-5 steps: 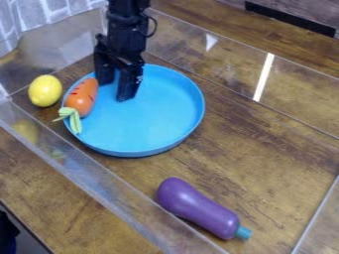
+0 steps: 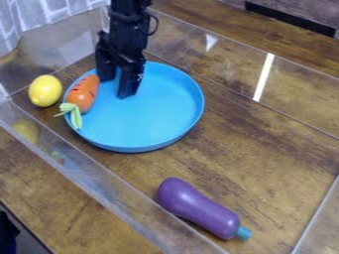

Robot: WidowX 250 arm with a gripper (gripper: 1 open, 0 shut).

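Note:
A blue round plate (image 2: pixel 157 119) sits on the wooden table, with an orange toy carrot (image 2: pixel 82 94) with green top lying on its left side. My black gripper (image 2: pixel 119 74) is over the plate's back-left part, just right of the carrot, open; its fingers are dark and hard to separate.
A yellow lemon (image 2: pixel 46 90) lies left of the plate, and a purple eggplant (image 2: pixel 195 203) lies at the front right. The table (image 2: pixel 272 129) is clear to the right. A transparent wall edge runs along the left and front.
The gripper has shifted very slightly over the back-left of the plate; the plate and the carrot on it have slid slightly toward the back.

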